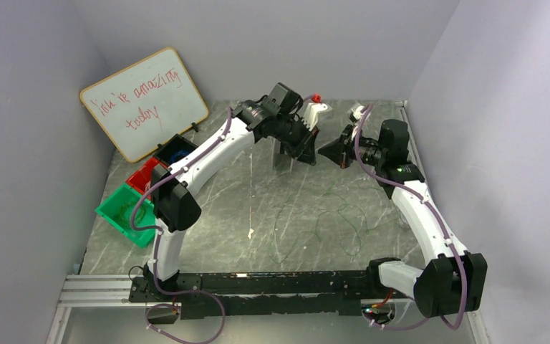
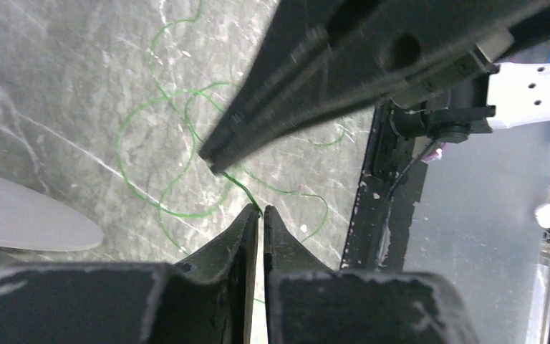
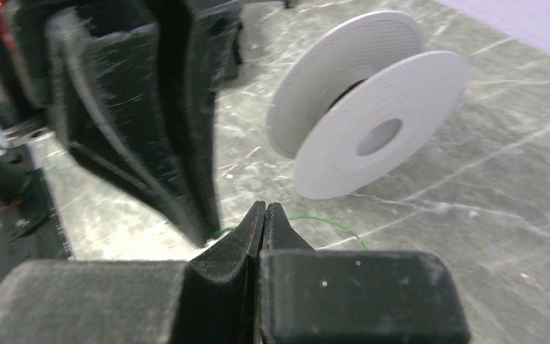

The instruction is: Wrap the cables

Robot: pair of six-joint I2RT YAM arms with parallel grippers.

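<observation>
A thin green cable (image 2: pixel 132 183) lies in loose loops on the grey table, and a strand rises to my left gripper, which is shut on it. Beside it in the right wrist view, my right gripper is shut, with the green strand held between its fingertips. A white spool (image 3: pixel 351 158) with two flanges stands behind the grippers, largely hidden under the left arm in the top view. The two grippers face each other closely above the table.
A whiteboard (image 1: pixel 143 100) stands at the back left, with green (image 1: pixel 107 211), red (image 1: pixel 140 179) and black (image 1: pixel 165 158) bins below it. Grey walls bound the sides and back. The front middle table is free apart from cable and a small white tag (image 1: pixel 251 233).
</observation>
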